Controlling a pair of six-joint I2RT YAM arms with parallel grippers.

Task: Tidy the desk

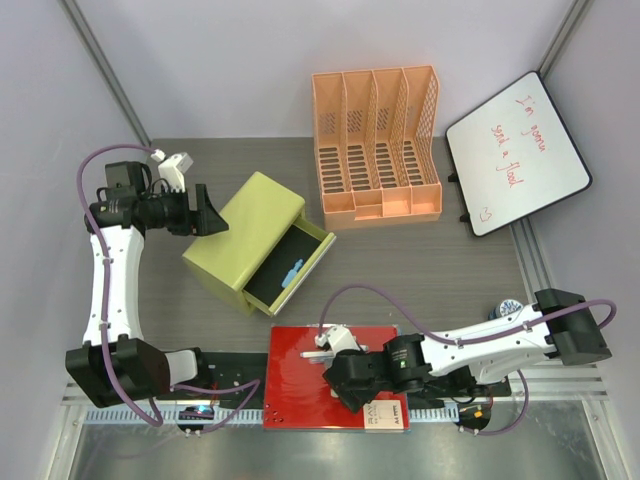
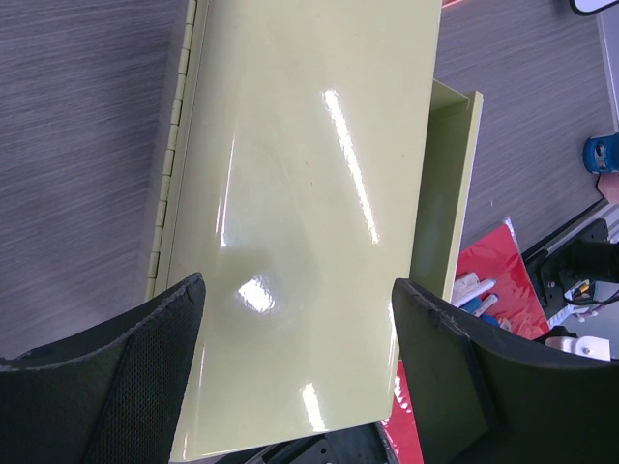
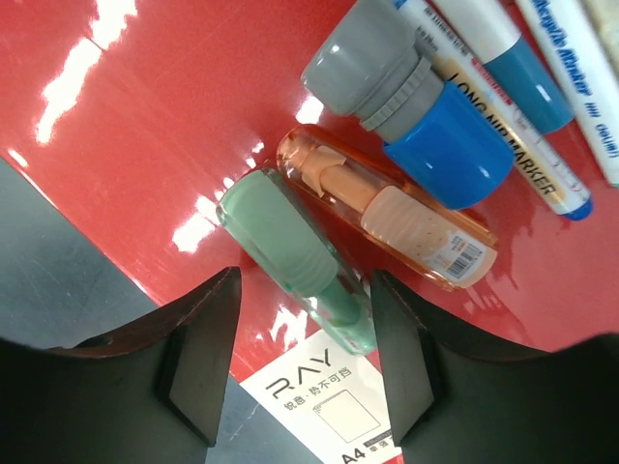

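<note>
A yellow-green drawer box (image 1: 234, 228) stands left of centre, its drawer (image 1: 299, 285) pulled out with a blue item inside. My left gripper (image 1: 202, 212) is open at the box's top left. On a red folder (image 1: 300, 390) at the front, my right gripper is part open around the lower end of a green glass vial (image 3: 276, 237). Beside it lie an orange vial (image 3: 426, 239), a blue bottle with grey cap (image 3: 445, 145) and several markers (image 3: 551, 174).
An orange desk organizer (image 1: 375, 205) stands at the back centre. A whiteboard (image 1: 518, 150) with red writing is at the right. The middle right of the desk is clear.
</note>
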